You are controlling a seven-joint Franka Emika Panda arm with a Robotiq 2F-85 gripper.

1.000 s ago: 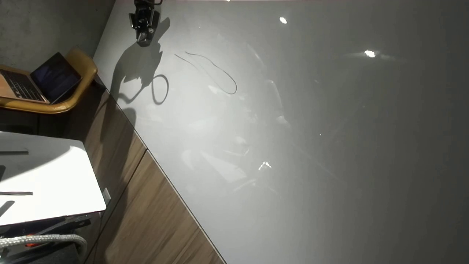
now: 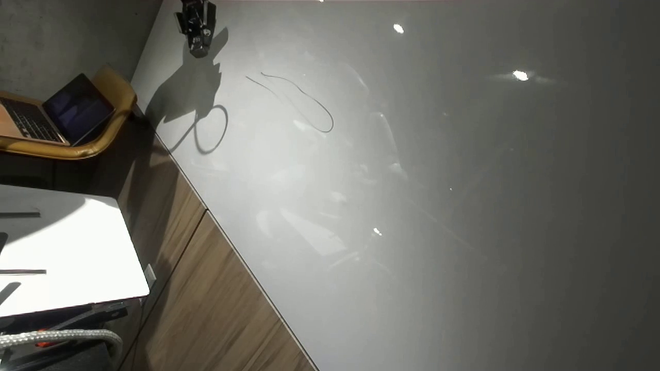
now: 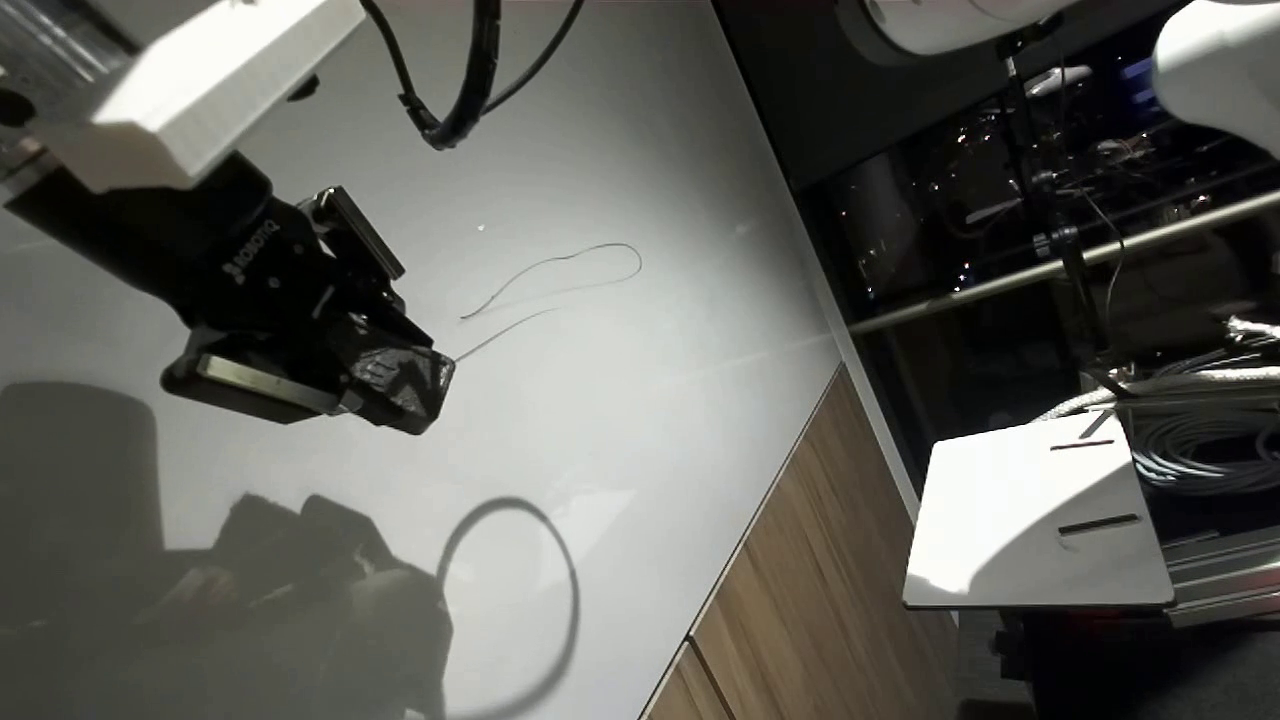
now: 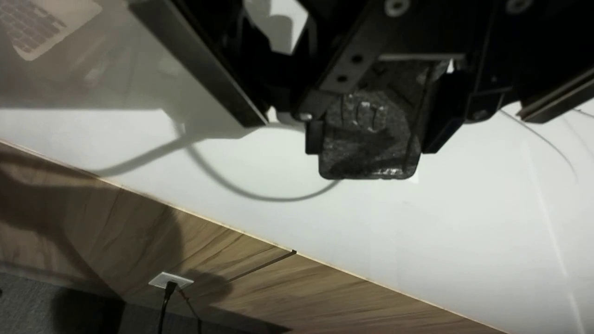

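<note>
My gripper is shut on a small dark grey block (image 4: 364, 147) with a shiny, crinkled surface. In the wrist view, black fingers (image 4: 313, 136) flank the block, and its lower end juts out past them. What the block is made of I cannot tell. Exterior view 2 has the gripper (image 3: 390, 372) at the left, pointing down to the right above the pale grey table (image 3: 684, 420). Exterior view 1 shows the gripper (image 2: 199, 49) at the top left, apart from its shadow on the tabletop.
A thin dark wire (image 2: 315, 99) lies in a loose loop on the table. Beyond the table's edge are a laptop (image 2: 77, 111) on a tan chair (image 2: 124, 99) and a white board (image 2: 80, 253). Most of the tabletop is bare.
In exterior view 1 my gripper has shifted slightly up and left, and its shadow has moved left. The wire lies where it was.
</note>
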